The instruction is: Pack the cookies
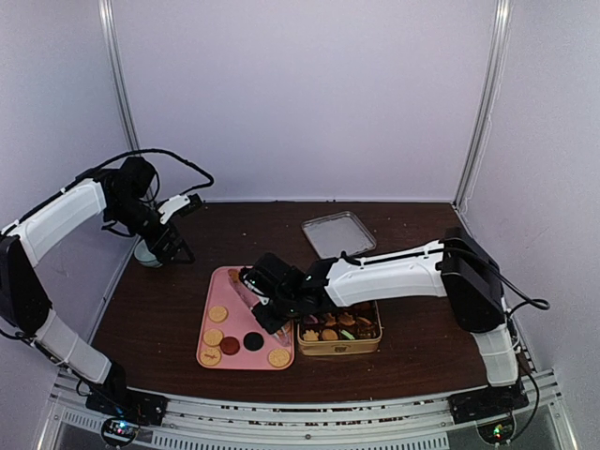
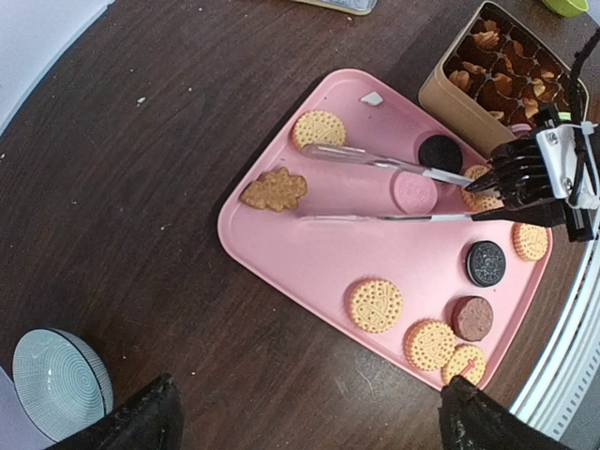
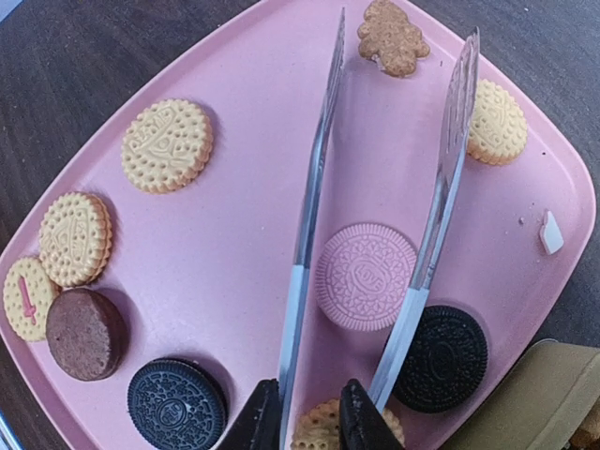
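A pink tray (image 1: 225, 361) holds assorted cookies: cream round cookies (image 3: 166, 145), dark sandwich cookies (image 3: 177, 403), a brown one (image 3: 87, 333), a pink one (image 3: 366, 277) and a brown leaf-shaped one (image 2: 274, 191). My right gripper, holding a pair of metal tongs, reaches low over the tray, the tongs part open around the pink cookie, their tips near the leaf-shaped cookie. The tin (image 1: 339, 347) right of the tray is packed with cookies, partly under my right arm. My left gripper (image 1: 172, 246) hangs open above the table's left, nothing between its fingers.
A metal tray (image 1: 337, 232) lies at the back. A pale blue bowl (image 2: 62, 384) is at the left, partly behind the left arm. A green bowl (image 2: 564, 6) shows at the edge of the left wrist view. The dark table around the pink tray is mostly clear.
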